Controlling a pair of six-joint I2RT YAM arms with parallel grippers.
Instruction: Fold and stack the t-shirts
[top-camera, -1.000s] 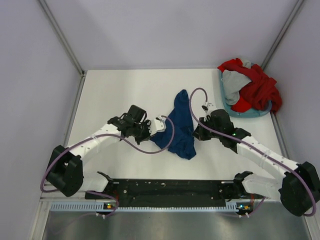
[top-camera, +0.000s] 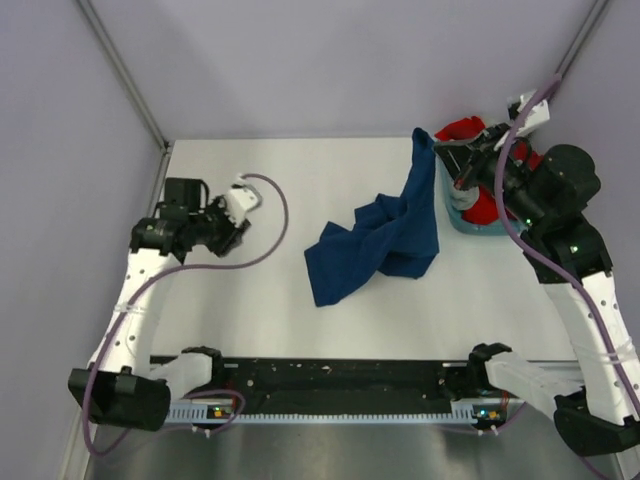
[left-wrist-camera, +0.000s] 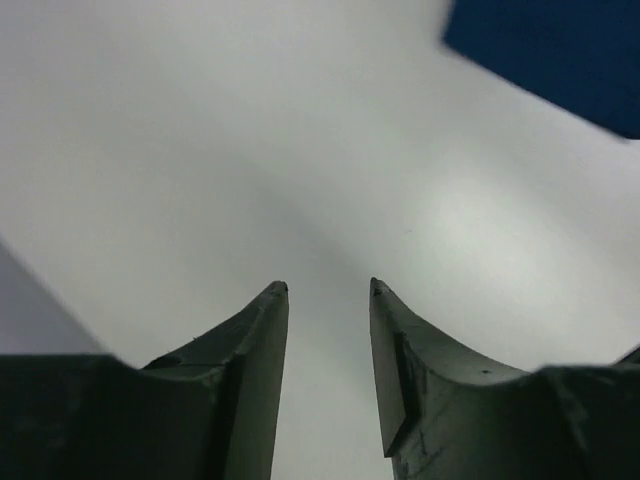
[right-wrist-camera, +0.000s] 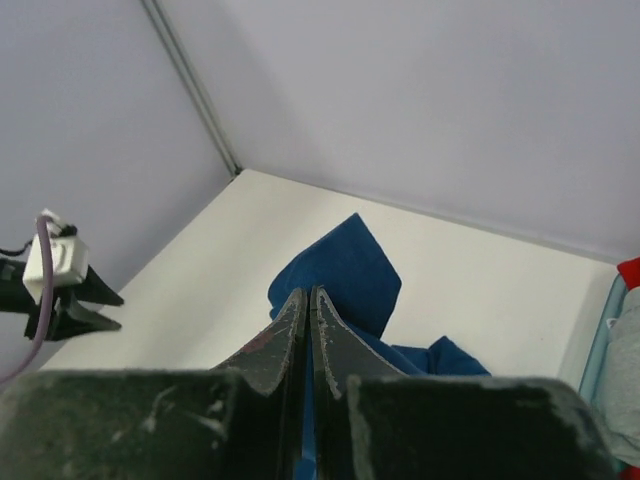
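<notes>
A dark blue T-shirt (top-camera: 390, 240) hangs by one raised corner from my right gripper (top-camera: 445, 148), which is shut on it; its lower part lies spread on the white table (top-camera: 260, 300). In the right wrist view the cloth (right-wrist-camera: 340, 270) shows at the shut fingertips. My left gripper, blurred in the top view, is over the table's left side, away from the shirt, its fingers part open with nothing between them. A corner of the shirt (left-wrist-camera: 560, 50) shows at the upper right of the left wrist view.
A light blue basket (top-camera: 478, 228) with red and grey garments (top-camera: 485, 205) stands at the back right, partly behind my right arm. The left and front parts of the table are clear. Walls border the table at the back and sides.
My right gripper has lifted the shirt and moved up toward the back right, drawing the cloth with it. My left gripper has left the shirt and moved left.
</notes>
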